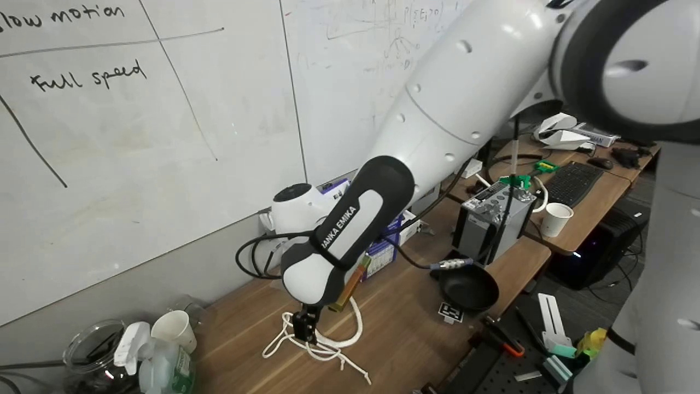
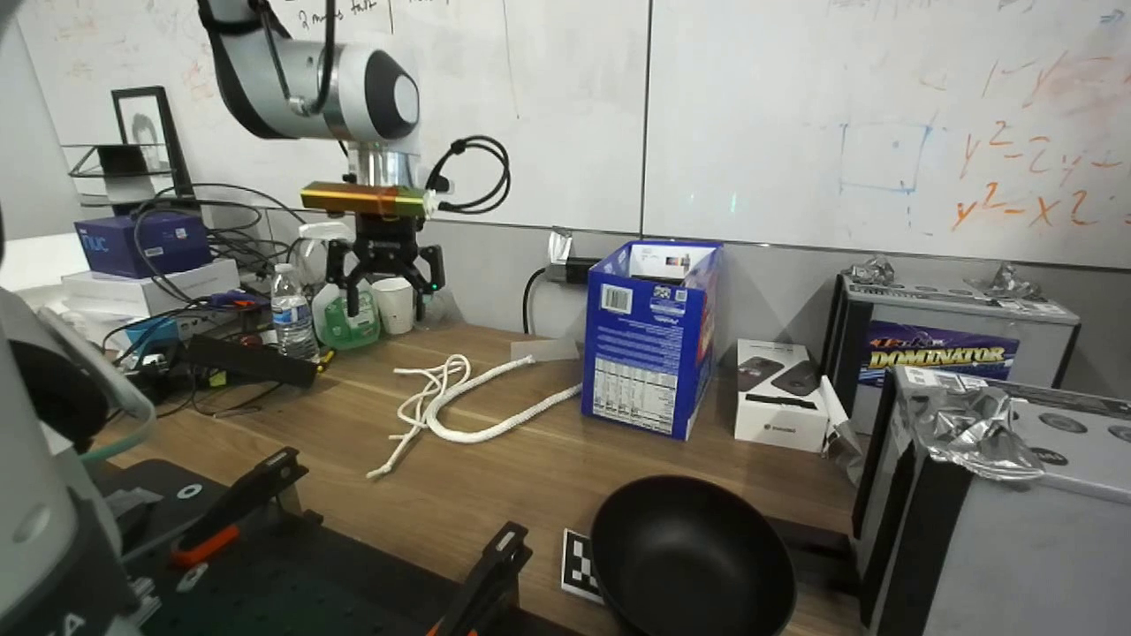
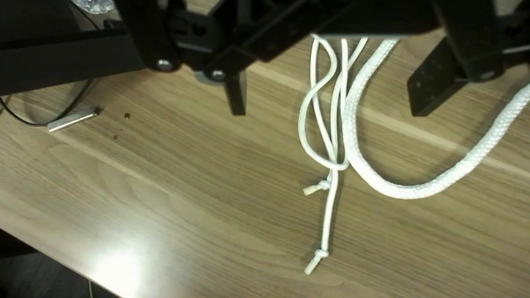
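Observation:
A white rope (image 2: 466, 435) lies on the wooden table, its thick part curved in a U and its thin cords looped into a loose tangle. In the wrist view the thin cords (image 3: 333, 124) run down between the fingers, ending in two knotted tips. My gripper (image 2: 387, 297) is open above the table, pointing down, with empty air between its fingers. From the wrist, the left finger (image 3: 235, 94) is over bare wood and the right finger (image 3: 432, 79) over the inside of the thick rope's curve. In exterior view 1 the gripper (image 1: 305, 325) overlaps the rope tangle.
A blue box (image 2: 641, 350) stands right of the rope, and a black pan (image 2: 689, 551) sits nearer the front. Behind the gripper are a green spray bottle (image 2: 350, 323), a paper cup (image 2: 393, 306) and a water bottle (image 2: 292, 313). Wood left of the rope is clear.

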